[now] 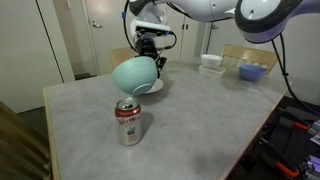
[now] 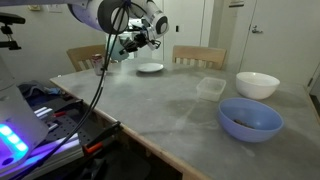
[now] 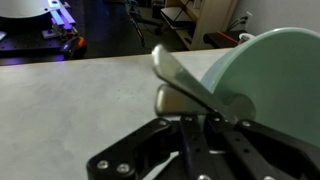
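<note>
A pale green bowl (image 1: 135,76) hangs tilted above the far part of the table, its rounded side toward exterior view 1. My gripper (image 1: 158,64) is shut on the bowl's rim. In the wrist view the bowl (image 3: 275,80) fills the right side, with one finger (image 3: 185,75) lying across its near edge; the exact grip point is partly hidden. A white plate (image 1: 152,87) rests on the table behind and below the bowl, partly covered by it. The plate (image 2: 150,68) shows clear in exterior view 2.
A red and silver can (image 1: 128,121) stands upright near the table's near side. Farther off are a white bowl (image 2: 257,85), a blue bowl (image 2: 250,119) and a clear container (image 2: 211,89). The middle of the table is bare.
</note>
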